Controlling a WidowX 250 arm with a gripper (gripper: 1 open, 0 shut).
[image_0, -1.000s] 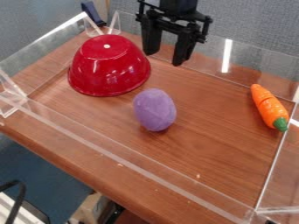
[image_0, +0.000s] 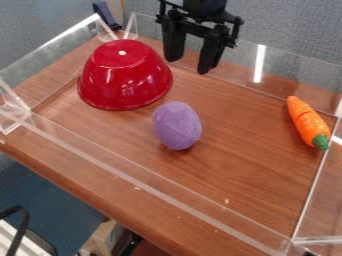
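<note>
My black gripper (image_0: 190, 52) hangs at the top centre of the view, above the back of the wooden surface, its two fingers standing apart with nothing between them. An upturned red bowl (image_0: 123, 75) rests at the back left. A purple egg-shaped object (image_0: 177, 125) lies near the middle, and an orange carrot (image_0: 306, 121) with a green tip lies at the right.
Low clear plastic walls (image_0: 160, 191) border the wooden surface (image_0: 227, 175). The front and right-centre of the surface are free. Dark cable and other items show outside it at the lower left.
</note>
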